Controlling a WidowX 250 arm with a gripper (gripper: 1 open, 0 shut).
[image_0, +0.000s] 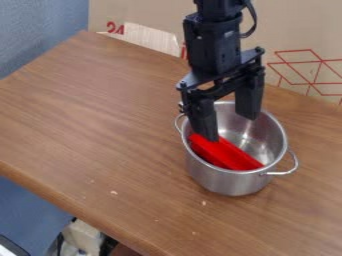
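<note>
A steel pot with two wire handles stands at the right of the wooden table, holding a red elongated object lying in it. My black gripper reaches down over the pot with its fingers spread open. The left finger is down inside the pot at the red object's upper-left end; the right finger sits over the back of the pot.
The wooden table is clear across the left and front. A cardboard board with red markings stands along the back, and the table's left edge drops to a blue-grey floor.
</note>
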